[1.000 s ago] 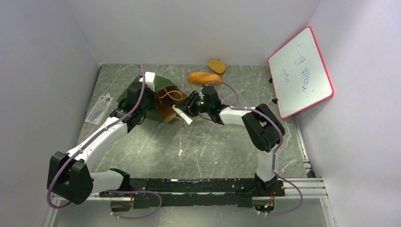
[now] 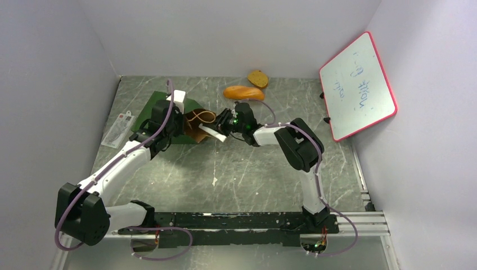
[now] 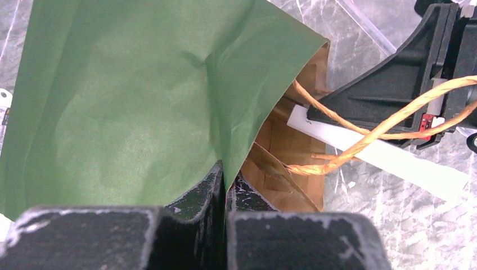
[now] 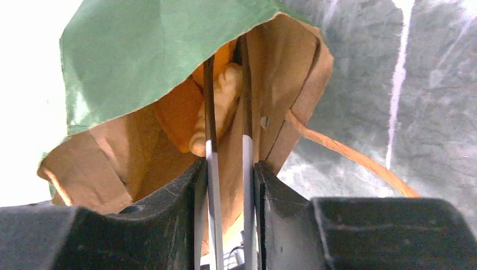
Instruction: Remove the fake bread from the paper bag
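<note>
The green paper bag [image 3: 140,101] lies on its side, its brown inner wall [image 4: 287,73] showing at the mouth. My left gripper is shut on the bag's edge. The white tongs held in my right gripper reach into the mouth, their arms parted by a narrow gap. Deep inside are a pale tan bread piece [image 4: 220,107], seen between and behind the tongs' arms, and an orange-brown piece [image 4: 181,115] beside it. The bag's top flap hides part of the bread, and whether the arms touch it is unclear.
An orange-brown loaf [image 2: 243,93] and a round bread piece [image 2: 258,79] lie on the table behind my right gripper. A looped paper handle [image 3: 394,124] crosses in front of that gripper. The whiteboard [image 2: 360,84] leans at right; the table's front middle is clear.
My right gripper has shifted slightly left, further into the bag's mouth. The left gripper stays almost still at the bag's edge.
</note>
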